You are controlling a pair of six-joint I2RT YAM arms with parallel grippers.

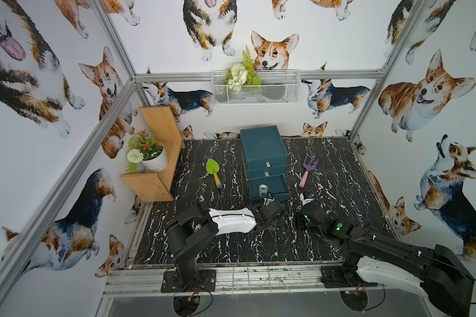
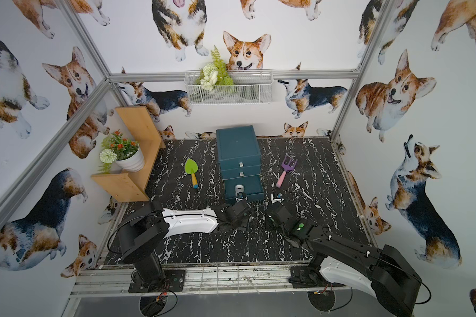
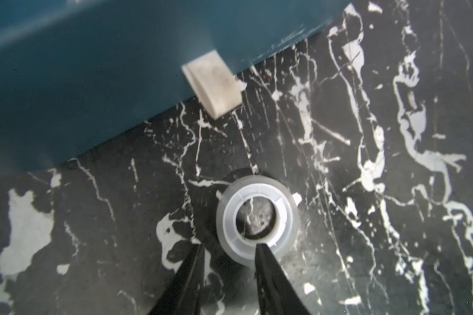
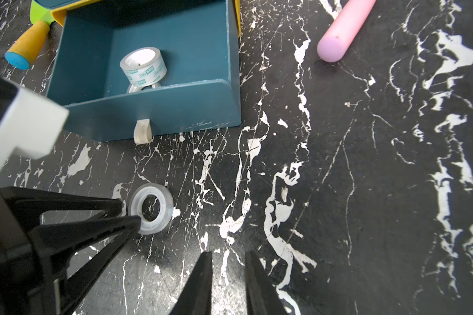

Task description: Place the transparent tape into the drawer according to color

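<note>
A clear roll of tape (image 3: 231, 225) lies flat on the dark marbled table, just in front of the pulled-out bottom drawer (image 4: 152, 113) of the teal cabinet. Close by it, my left gripper is partly open; in the right wrist view its dark fingers (image 4: 89, 228) reach the roll's near left edge, and contact is hard to tell. Both top views have the roll hidden by the left arm. Inside the drawer sits another tape roll (image 4: 143, 67) with printed film, resting on a further ring. To the right, my right gripper is partly open and empty over bare table.
The cabinet (image 1: 263, 145) stands at the back centre. A green trowel (image 1: 213, 168) lies to its left, a purple fork (image 1: 310, 164) to its right. A wooden shelf with a potted plant (image 1: 154, 158) fills the left side. Table at the right is clear.
</note>
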